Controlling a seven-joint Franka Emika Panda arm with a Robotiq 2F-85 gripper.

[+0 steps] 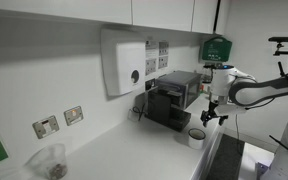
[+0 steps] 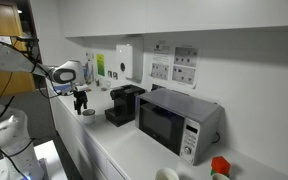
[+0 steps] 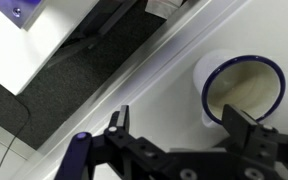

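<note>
A white pot with a dark blue rim stands on the counter; it shows as a small white pot in exterior view 1 and a pale one in exterior view 2. My gripper hangs just above and beside it, toward the counter's front edge. In the wrist view the gripper has its fingers spread wide, with the pot's near edge partly hidden behind the right finger. Nothing is held.
A black coffee machine and a microwave stand along the wall beyond the pot. A clear container sits at the counter's near left end. Between container and pot the white counter is bare.
</note>
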